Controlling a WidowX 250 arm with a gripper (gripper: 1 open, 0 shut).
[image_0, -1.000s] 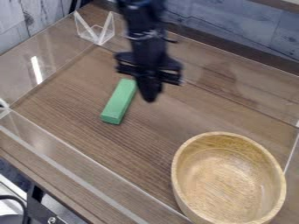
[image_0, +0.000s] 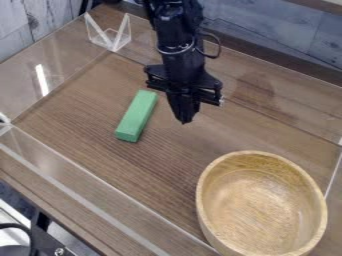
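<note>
The black robot gripper (image_0: 185, 100) hangs in the upper middle of the camera view, above the wooden table, just to the upper right of a green block (image_0: 136, 115) that lies flat. Whether its fingers are open or shut is hard to tell. A large round tan bowl (image_0: 261, 225) sits at the lower right, well apart from the gripper.
The wooden table (image_0: 254, 120) is clear to the right of the gripper and in the lower middle. Clear plastic brackets stand at the upper left and left edge. A dark cable lies at the bottom left corner. Walls border the back.
The gripper looks sharp now where it was blurred before, and has shifted slightly. The green block and the bowl have not moved.
</note>
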